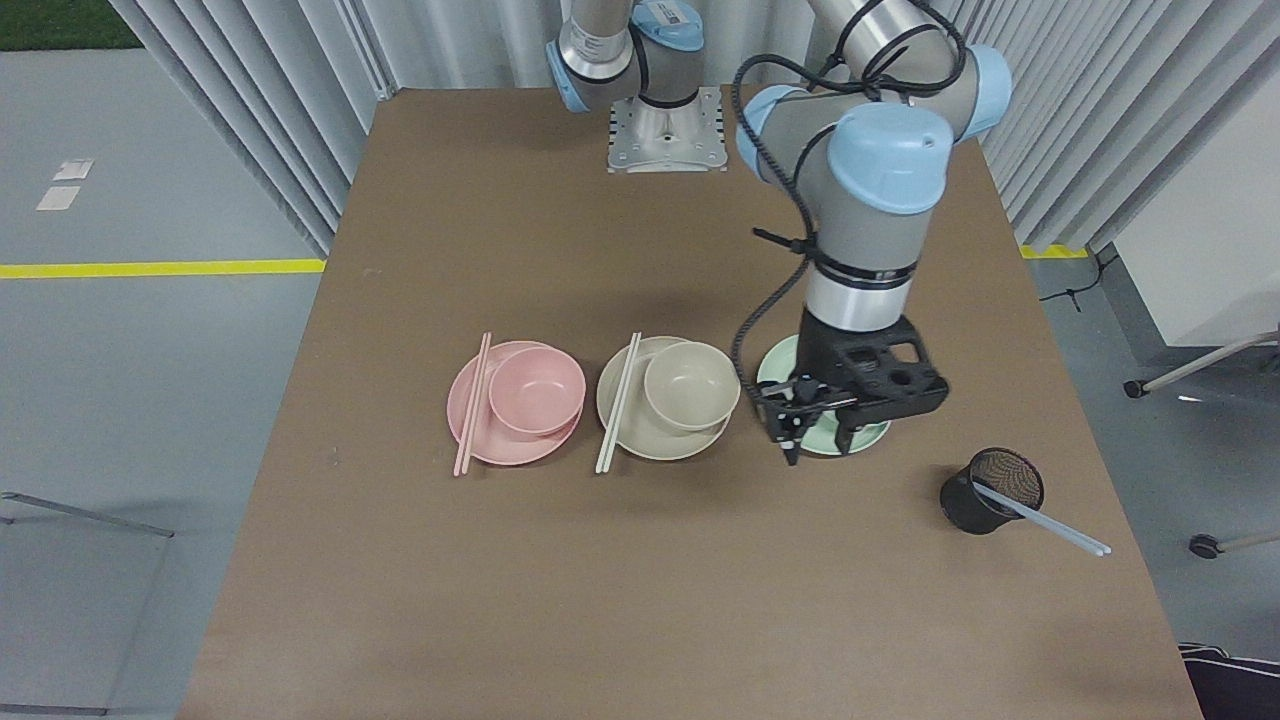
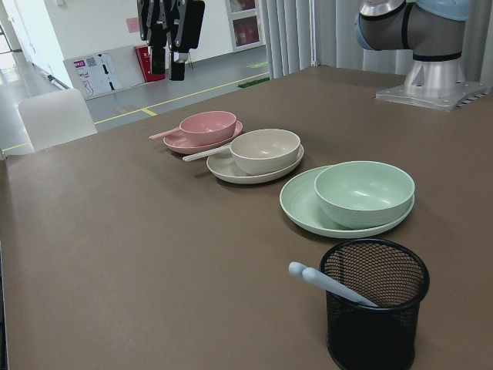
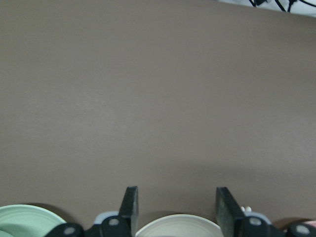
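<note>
My gripper [image 1: 817, 438] hangs open over the front side of the cream plate, high above the table, with nothing between its fingers. The green plate [image 2: 304, 208] carries a green bowl. A cream bowl [image 1: 691, 384] on a cream plate [image 1: 648, 439] with cream chopsticks [image 1: 618, 402] is in the middle; a pink bowl [image 1: 536, 390] on a pink plate [image 1: 504, 448] with pink chopsticks [image 1: 471, 403] is at the left. A black mesh holder [image 1: 976, 510] at the right holds light blue chopsticks [image 1: 1056, 528], leaning out over its rim.
My own arm [image 1: 666, 132] is mounted at the back of the table. The table's front half [image 1: 624, 600] is clear, as is the area behind the plates. The table's right edge lies just past the holder.
</note>
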